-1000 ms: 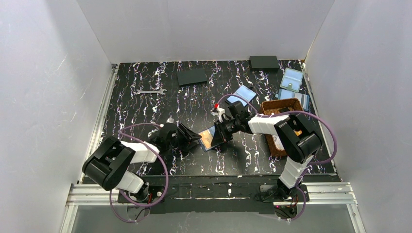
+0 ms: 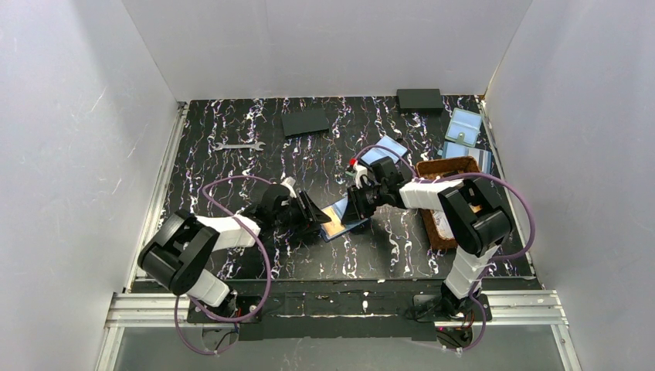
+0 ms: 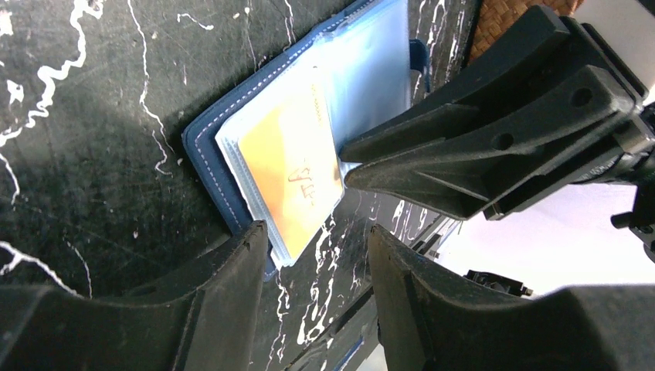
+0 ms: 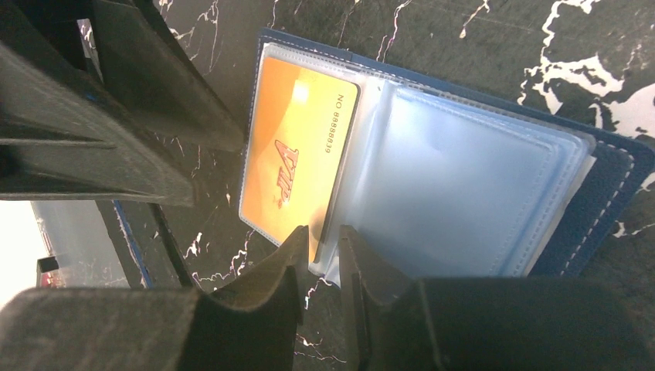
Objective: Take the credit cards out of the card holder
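Note:
An open blue card holder (image 2: 347, 225) lies on the dark marble table; an orange VIP card (image 3: 285, 171) sits in a clear sleeve on its left side, beside an empty-looking pale blue sleeve (image 4: 456, 178). My left gripper is part open at the holder's left end, fingertips by the card's edge with nothing clearly between them. My right gripper hovers over the seam at the card's lower corner, its fingertips slightly apart. In the left wrist view, the right gripper's dark fingers reach over the holder from the right.
A wicker basket (image 2: 432, 233) stands at the right. Blue cases (image 2: 464, 124) and a blue pad (image 2: 381, 148) lie behind. Two black boxes (image 2: 304, 122) are at the back, a wrench (image 2: 239, 145) at back left. The left of the table is clear except for the wrench.
My left gripper has shifted about, rising slightly in the top view. My right gripper has moved slightly up and right from a second ago. The holder has edged a little rightward.

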